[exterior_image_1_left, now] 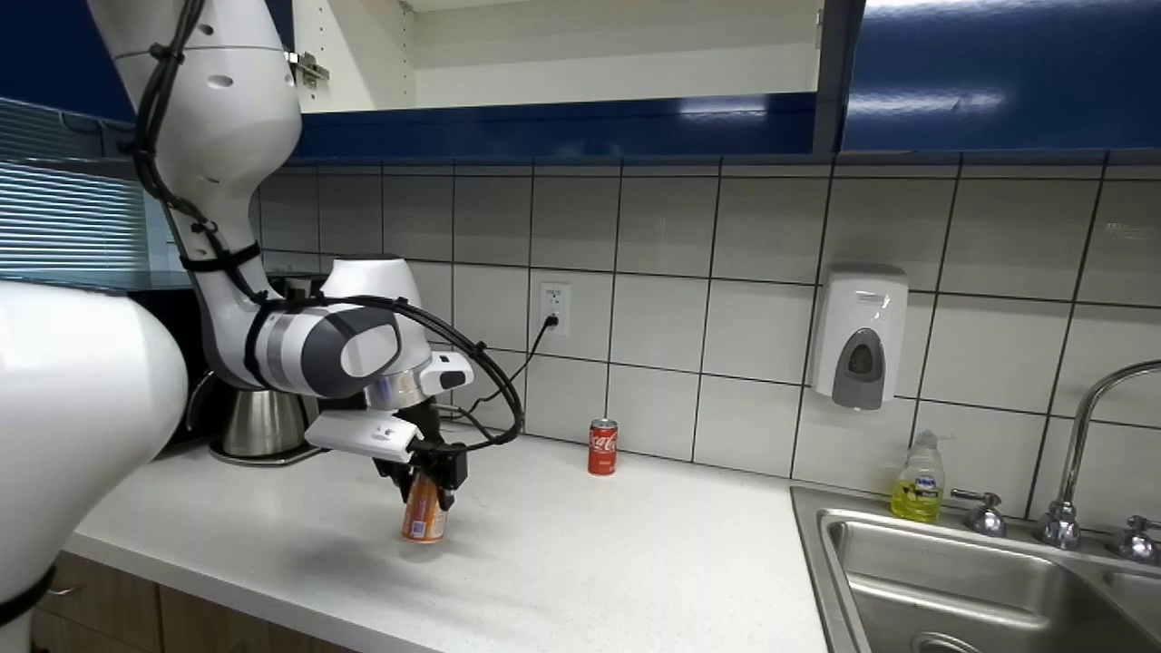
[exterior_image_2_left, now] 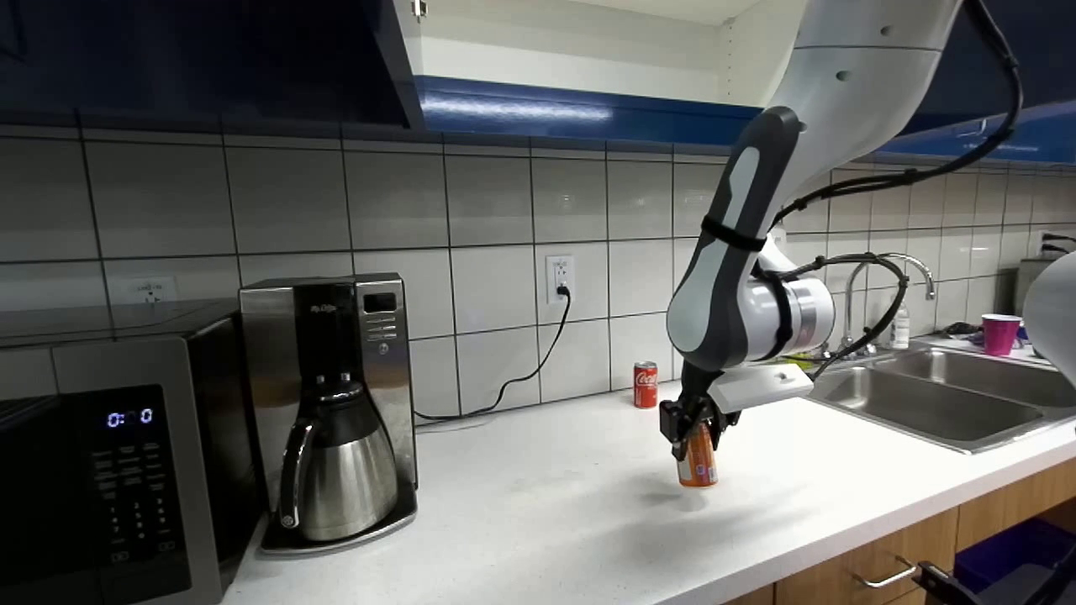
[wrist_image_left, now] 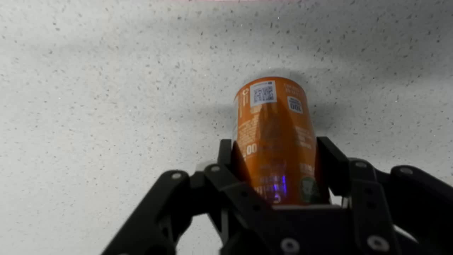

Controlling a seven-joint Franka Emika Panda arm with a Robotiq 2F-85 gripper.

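Observation:
An orange can (exterior_image_1_left: 424,516) is held upright with a slight tilt, its base at or just above the white counter; whether it touches, I cannot tell. My gripper (exterior_image_1_left: 424,492) points down and is shut around the can's upper part. In the wrist view the black fingers (wrist_image_left: 333,163) press on both sides of the orange can (wrist_image_left: 274,131), and its top is hidden by the gripper. A red Coca-Cola can (exterior_image_1_left: 601,447) stands upright near the tiled wall, clear of my gripper (exterior_image_2_left: 703,435) in the second exterior view.
A coffee maker (exterior_image_2_left: 338,403) and a microwave (exterior_image_2_left: 111,454) stand at the left. To the right are a sink (exterior_image_1_left: 958,577) and a dish soap bottle (exterior_image_1_left: 920,479). An open cabinet (exterior_image_1_left: 609,54) hangs overhead. Bare counter (exterior_image_1_left: 653,555) lies around the orange can.

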